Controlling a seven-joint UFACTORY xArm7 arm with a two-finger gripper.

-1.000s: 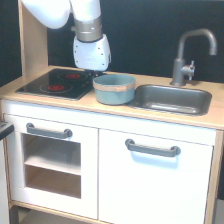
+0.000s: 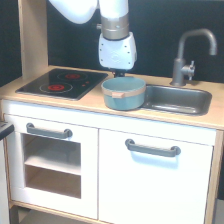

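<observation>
A grey-green pot point(image 2: 125, 98) with a lighter rim is on the wooden counter, overlapping the left end of the sink point(image 2: 178, 101) in this view. My white arm comes down from the top, and the gripper point(image 2: 119, 73) is at the pot's far rim. Only a small dark bit of the fingers shows there. Their lower ends are hidden behind or inside the rim, so I cannot see if they grip it or only touch it.
Left of the pot is a black stovetop point(image 2: 64, 83) with reddish burner marks. A grey faucet point(image 2: 184, 60) rises behind the sink. Below the counter are a window-fronted oven door point(image 2: 52, 165) and a white cabinet door point(image 2: 150, 185) with dark handles.
The pot has moved to the right and a little toward the front, from beside the sink to overlapping its left end. My arm and gripper have moved right along with it.
</observation>
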